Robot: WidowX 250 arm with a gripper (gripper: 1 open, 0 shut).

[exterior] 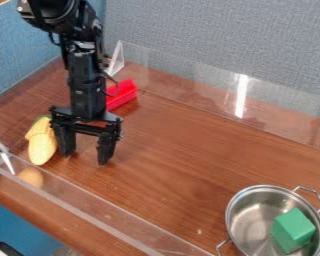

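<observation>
My gripper (87, 150) hangs low over the wooden table at the left, its two fingers apart and pointing down, open. Just left of it lies a yellow elongated object (41, 144), with nothing seen held between the fingers. A red object (121, 94) lies behind the gripper. At the front right stands a steel pot (250, 212) with a green block (292, 230) inside.
A small tan round object (31, 177) lies at the front left near a clear plastic rail. Clear panels and walls bound the back and left. The middle and right rear of the table (190, 150) are bare.
</observation>
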